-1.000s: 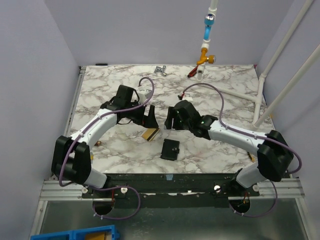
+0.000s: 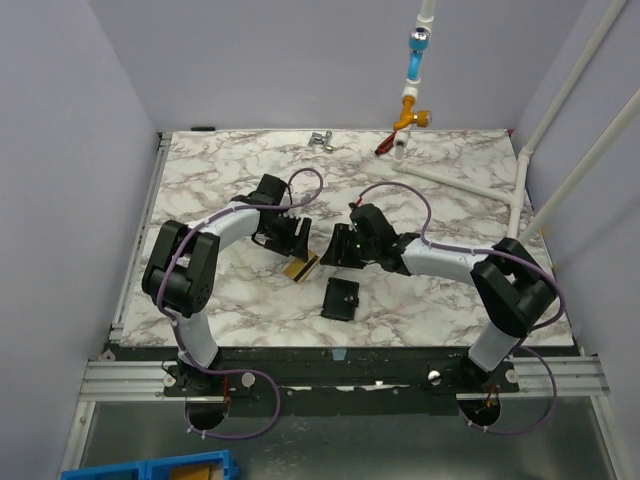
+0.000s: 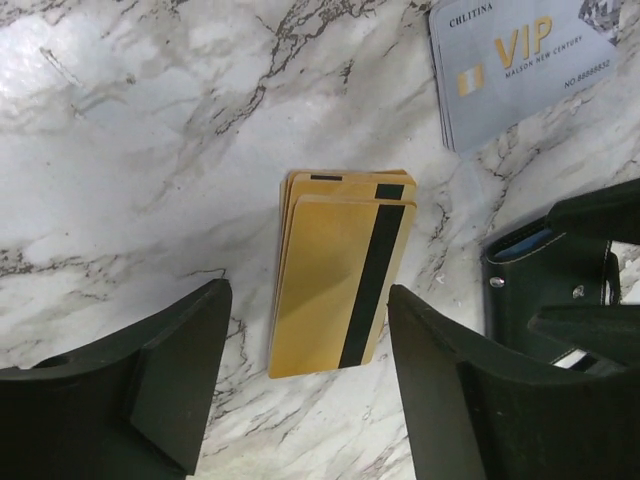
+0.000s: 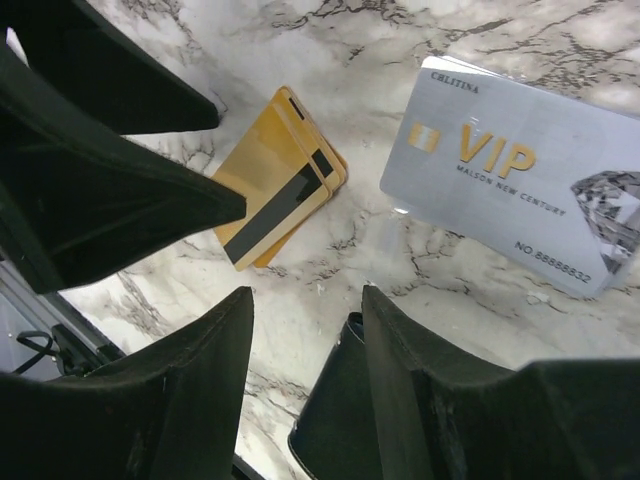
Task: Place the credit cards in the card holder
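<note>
A small stack of gold cards with a black stripe (image 3: 330, 290) lies between the parted fingertips of my left gripper, which is part open above it. Beside it, silver VIP cards (image 4: 500, 165) lie on the marble. The black card holder (image 2: 340, 300) lies below the gold stack in the top view. My right gripper hovers above the holder's upper end, its fingers parted with nothing held. The right gripper also shows at the edge of the left wrist view, and the left one in the right wrist view.
The marble board (image 2: 200, 170) is mostly clear around the cards. White pipes (image 2: 460, 187) with a valve, small metal fittings (image 2: 322, 140) and a red-handled tool (image 2: 385, 145) are at the back and right.
Both arms have shifted since a second ago: the left arm's elbow moved up and right in the top view, the right arm's elbow inward, with the grippers staying near the cards.
</note>
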